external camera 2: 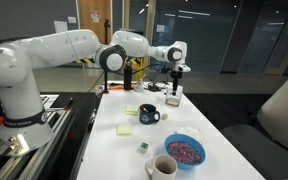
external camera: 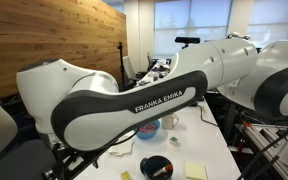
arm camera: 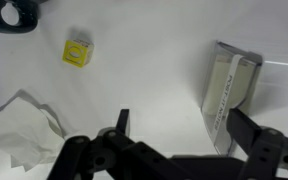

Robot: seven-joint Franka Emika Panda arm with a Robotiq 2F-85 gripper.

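Observation:
My gripper hangs above the white table with its fingers wide apart and nothing between them. In the wrist view, a flat grey-beige object with a white printed strip (arm camera: 231, 85) lies at the right; the right finger overlaps its lower edge in the picture. A small yellow block (arm camera: 77, 52) is at upper left, near a dark mug (arm camera: 11, 14) cut off by the frame. Crumpled white paper (arm camera: 26, 132) lies at lower left. Exterior view 1 has my arm hiding much of the table, and the fingertips are not clear there.
A blue bowl with reddish contents (external camera 2: 182, 150) and a beige mug (external camera 2: 162, 169) stand at the table's near end. Between them and the dark mug (external camera 2: 149, 113) lie a small green block (external camera 2: 142, 147) and pale yellow pads (external camera 2: 124, 129).

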